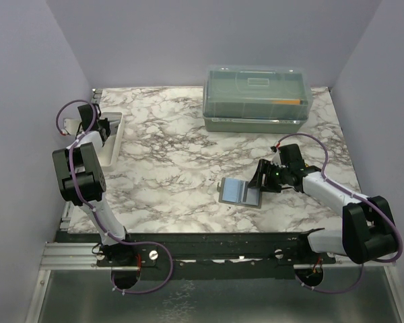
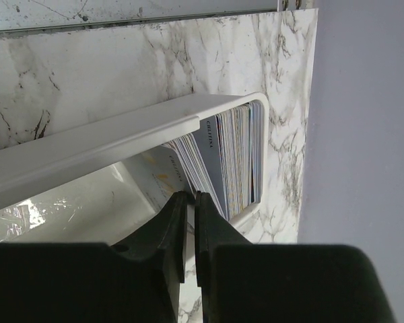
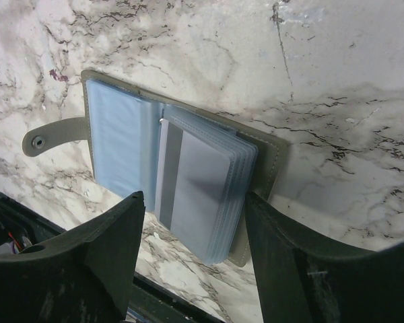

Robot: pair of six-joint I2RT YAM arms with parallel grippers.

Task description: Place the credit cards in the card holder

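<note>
Credit cards (image 2: 163, 171) stand as a leaning stack in a white tray (image 2: 94, 138), with more cards (image 2: 236, 155) packed upright at the tray's end. My left gripper is at the edge of the leaning stack, its fingertips nearly together with a narrow gap. Whether a card edge lies between them is hidden. The card holder (image 3: 195, 182) lies unfolded on the marble table, grey outside with pale blue clear sleeves. Over its sleeved side, my right gripper stands open, fingers apart and nothing held between them.
A green clear-lidded box (image 1: 256, 101) occupies the back right of the table. The holder's strap (image 3: 57, 134) with its snap sticks out to the left. Between tray and holder the marble surface (image 1: 168, 155) is clear.
</note>
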